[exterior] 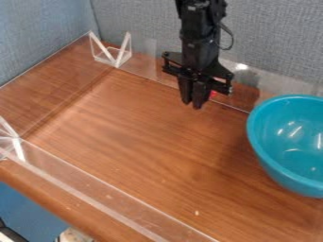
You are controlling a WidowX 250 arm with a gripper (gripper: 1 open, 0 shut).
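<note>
My black gripper [197,100] hangs low over the back of the wooden surface, near the clear rear wall, left of a cyan bowl [290,142]. Its fingers look close together, pointing down. A small bit of red [217,95] shows just behind the right side of the gripper; I cannot tell whether it is held, as the gripper hides most of that area.
Clear low walls edge the wooden table [127,151], with white angled brackets [111,55] at the back left and at the left edge. The middle and front left of the surface are clear.
</note>
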